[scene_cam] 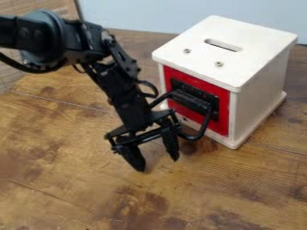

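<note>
A white box (257,99) with a slot and two small fittings on its top stands at the right, its red front panel (218,130) carrying a black part with a black loop-shaped handle sticking out from it. My black gripper (155,158) hangs low in front of the box, left of the red panel, its two fingers pointing down and apart, with nothing visible between them. Whether the fingertips touch the table is hard to tell.
The wooden table (108,202) is bare in the foreground and to the left. A pale surface lies behind, along the top edge of the view.
</note>
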